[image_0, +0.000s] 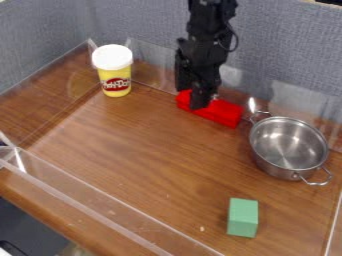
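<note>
My black gripper (195, 86) hangs at the top centre of the camera view, open, its fingers just above and around the left part of a red object (219, 113) lying on the wooden table. Whether it touches the red object I cannot tell.
A Play-Doh tub (115, 78) with a white lid stands at the back left. A metal pot (289, 150) sits on the right, and a green block (243, 217) lies at the front right. The middle and front left of the table (127, 170) are clear.
</note>
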